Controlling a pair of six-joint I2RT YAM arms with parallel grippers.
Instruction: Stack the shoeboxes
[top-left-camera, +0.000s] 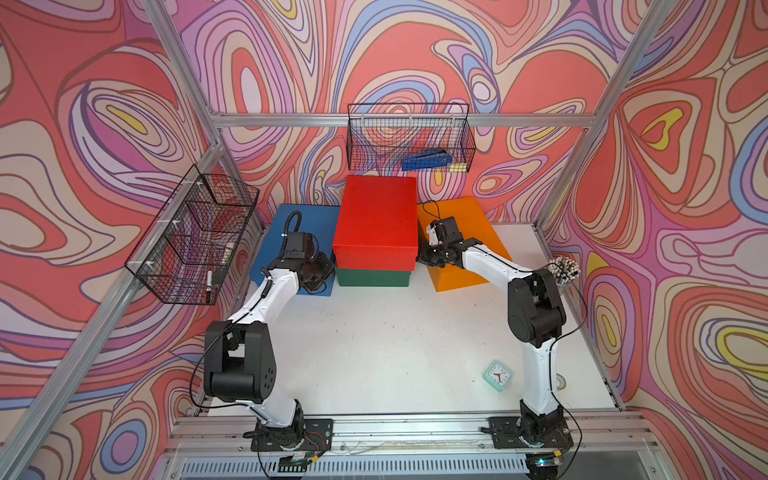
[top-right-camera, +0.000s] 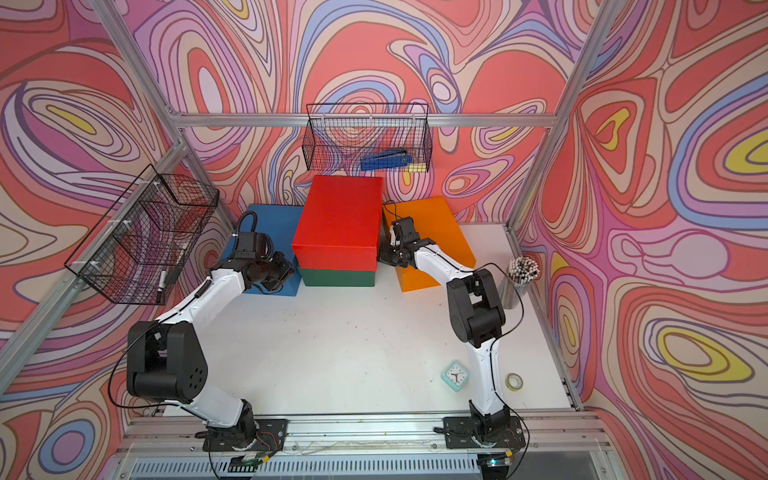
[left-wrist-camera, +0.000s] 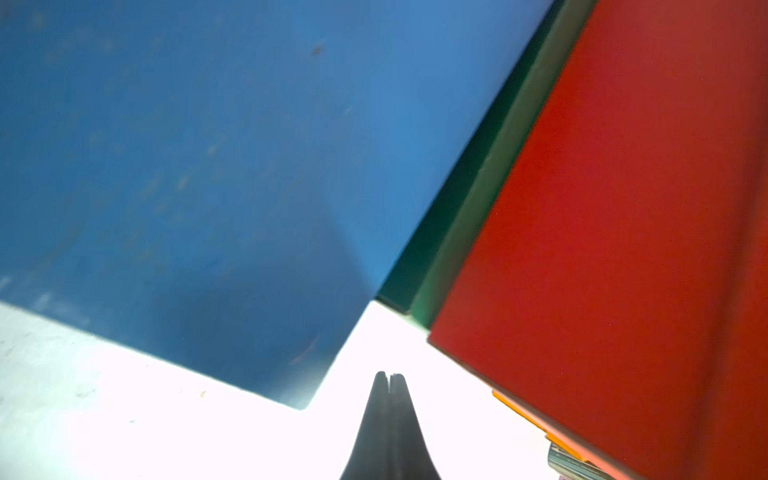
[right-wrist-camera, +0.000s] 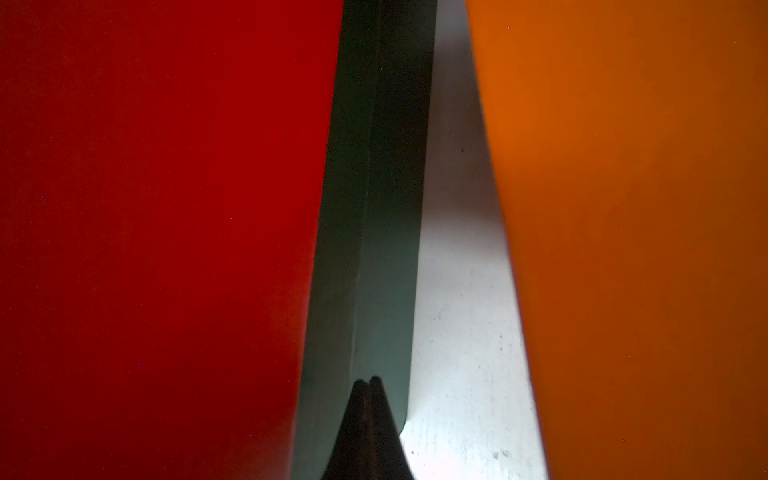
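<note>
A red shoebox (top-left-camera: 377, 216) lies on top of a green shoebox (top-left-camera: 373, 277) near the back middle of the table, covering all but the lower part of it. To the left is a blue board (top-left-camera: 276, 228), and to the right an orange board, both sloping up to the back. My left gripper is shut with nothing between its fingers, just left of the red and green pair. Close to the pair's right side, in front of the green wall in the right wrist view, my right gripper is shut and empty too.
Wire baskets hang at the left (top-left-camera: 192, 240) and at the back (top-left-camera: 409, 140). A small teal clock (top-left-camera: 497, 375) lies at the front right, and a holder with a tufted top (top-right-camera: 523, 272) stands at the right edge. The front middle of the table (top-left-camera: 384, 352) is bare.
</note>
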